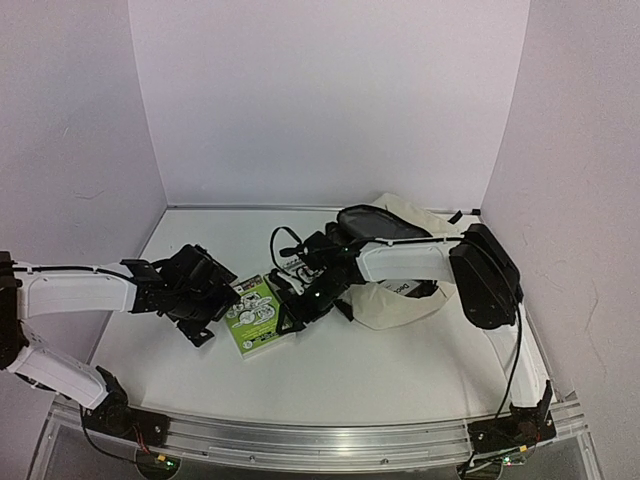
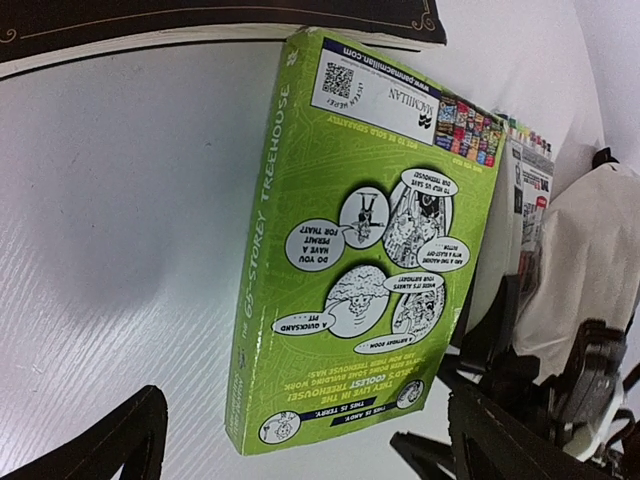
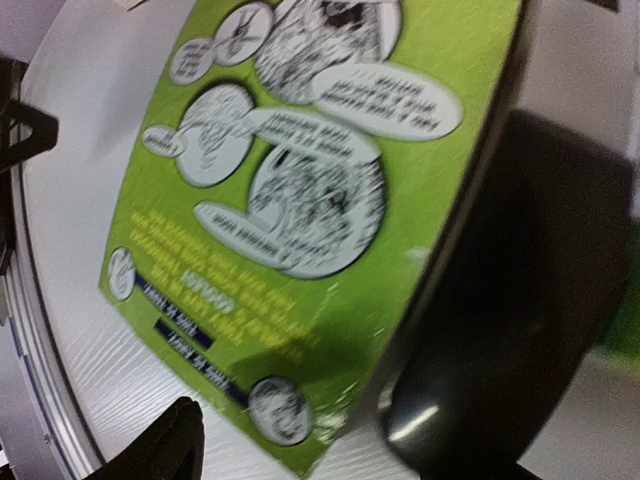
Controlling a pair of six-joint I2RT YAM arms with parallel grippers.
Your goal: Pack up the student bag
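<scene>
A green book lies flat on the table, its cover filling the middle of the left wrist view. My left gripper is open over its left side, the fingers wide apart in the left wrist view. Over the book's right edge is my right gripper, open; in its own wrist view one fingertip shows beside the book's lower corner. A dark object lies along the right edge there. The cream bag stands open behind the right arm, with dark and printed contents inside.
A dark-covered book lies beyond the green one in the left wrist view. A pack of coloured markers lies between the green book and the bag, partly hidden. The front of the table is clear.
</scene>
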